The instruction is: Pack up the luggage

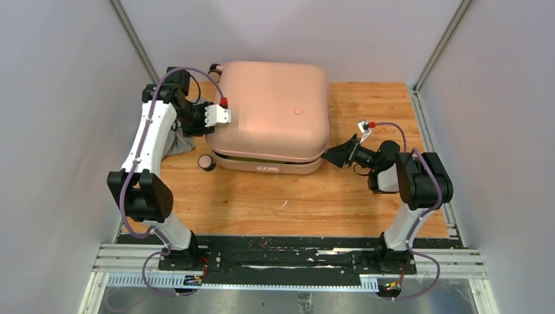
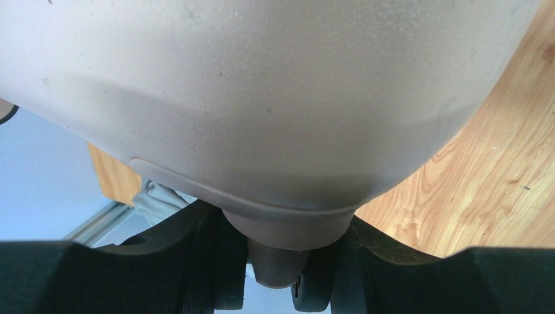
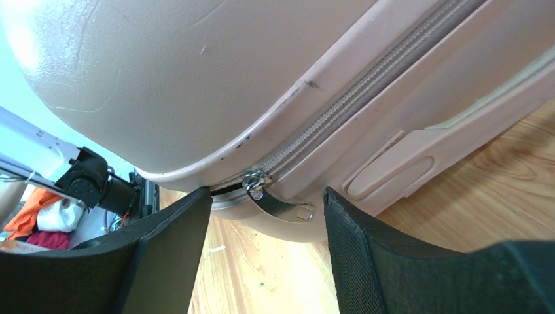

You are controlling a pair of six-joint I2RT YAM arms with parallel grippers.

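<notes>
A closed pink suitcase [image 1: 271, 108] lies on the wooden table, a dark gap along its front seam. My left gripper [image 1: 208, 127] is at its left end; in the left wrist view its fingers are shut on a protruding grey part [image 2: 278, 261] under the shell. My right gripper [image 1: 330, 157] is at the front right corner, part open. In the right wrist view a zipper puller [image 3: 256, 186] with a strap [image 3: 281, 208] lies just ahead of the fingertips [image 3: 340, 216], with nothing held between them.
Grey cloth [image 1: 177, 144] lies left of the suitcase. A suitcase wheel [image 1: 207, 161] shows at the front left. Bare table [image 1: 294, 203] is clear in front and at the right.
</notes>
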